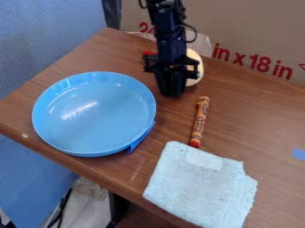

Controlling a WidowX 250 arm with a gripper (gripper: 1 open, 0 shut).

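Observation:
The black gripper [172, 82] reaches down to the wooden table at the back centre, just right of the blue plate [93, 114]. A pale cream round object [194, 65] is partly hidden behind it, and a red object [149, 63] lies behind the gripper to the left. Whether the fingers are open or shut is hard to make out. An orange tube [199, 121] lies in front and to the right of the gripper, and a folded light blue cloth [197, 187] is at the front right.
A cardboard box [251, 36] stands along the back edge. The right side of the table [268, 116] is mostly clear. A blue surface is beside the table on the left.

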